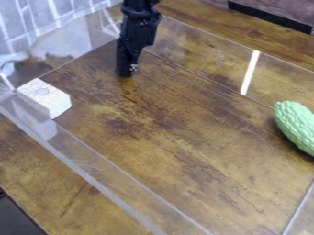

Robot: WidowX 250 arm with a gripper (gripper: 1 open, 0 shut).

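My black gripper [128, 66] hangs at the back left, its tip low over the wooden floor [172, 147] inside a clear-walled enclosure. It looks shut, with nothing visible between its fingers, though the tip is small and dark. A white block [46, 97] sits at the left, in front of and left of the gripper. A pale green bitter-melon-like object [296, 127] lies at the right edge, well apart from the gripper.
Clear plastic walls run along the left, back and right, with a white strip [251, 73] at the back right. The middle and front of the floor are bare.
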